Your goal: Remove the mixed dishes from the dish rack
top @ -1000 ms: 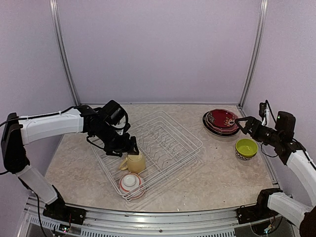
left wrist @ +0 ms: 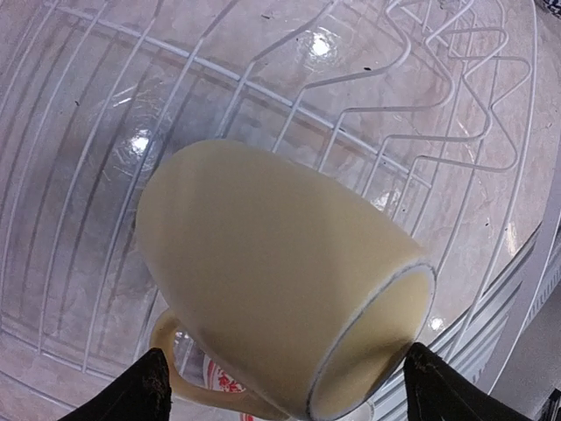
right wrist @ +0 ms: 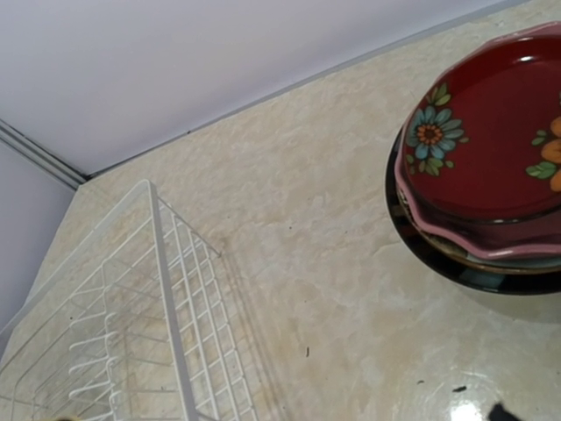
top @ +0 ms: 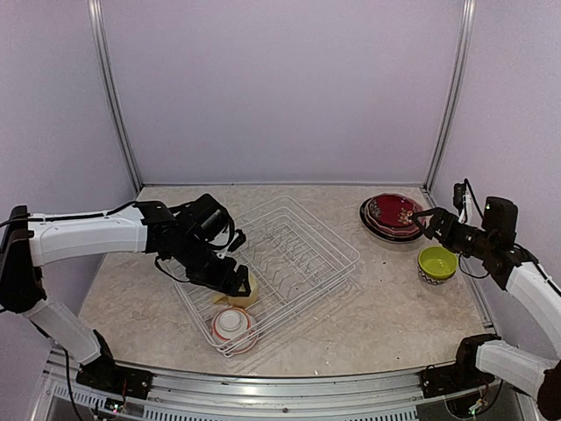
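Note:
A cream mug leans in the front left of the white dish rack; its handle and rim show in the left wrist view, where the mug fills the middle. Above it, my left gripper stands open, fingers apart to either side of the mug's rim end; contact cannot be made out. White bowls with a red rim rest in the rack's front corner. My right gripper, open and empty, hovers by the stacked plates.
At the back right are stacked red and dark plates; the top red plate has painted flowers. A green bowl stands in front of them. Bare counter lies right of the rack. Walls close in the back and sides.
My left gripper has turned and come down toward the viewer over the mug, covering more of it. The mug seems to stay in place. My right arm is nearly still.

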